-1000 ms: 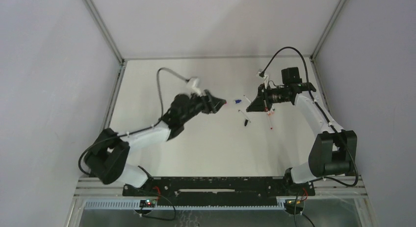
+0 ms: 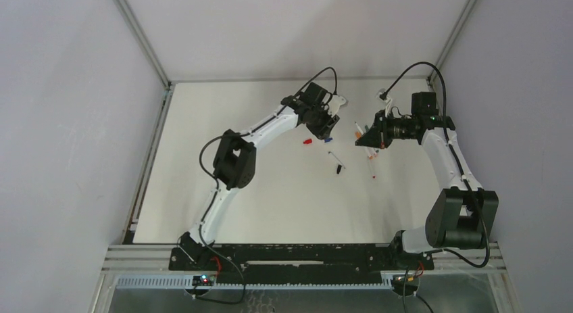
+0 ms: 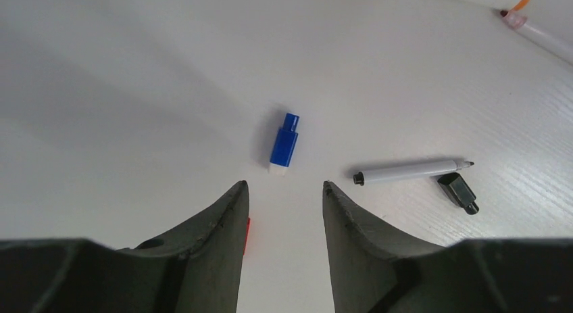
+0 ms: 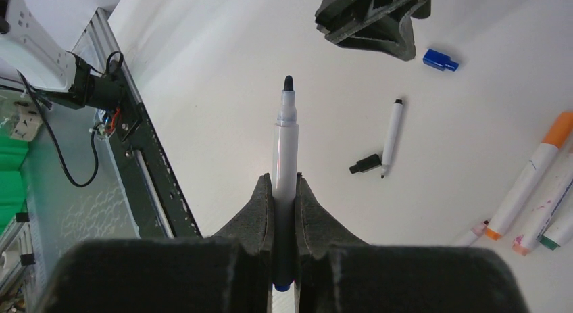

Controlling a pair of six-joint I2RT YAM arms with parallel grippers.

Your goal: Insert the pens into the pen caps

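Note:
My right gripper is shut on a white pen [image 4: 285,144] with a blue end, held upright in the right wrist view, dark tip up. My left gripper is open above the table, its fingers just short of a blue cap [image 3: 284,144] in the left wrist view. A red cap [image 2: 307,141] lies left of the blue one. A black cap [image 3: 457,190] lies beside a thin white pen [image 3: 405,172].
Several other pens, among them an orange-ended marker [image 4: 531,181], lie at the right under and near my right arm. The left half of the table [image 2: 189,124] is clear.
My left arm has swung rightward and toward the back, over the caps. My right arm moved slightly right and back.

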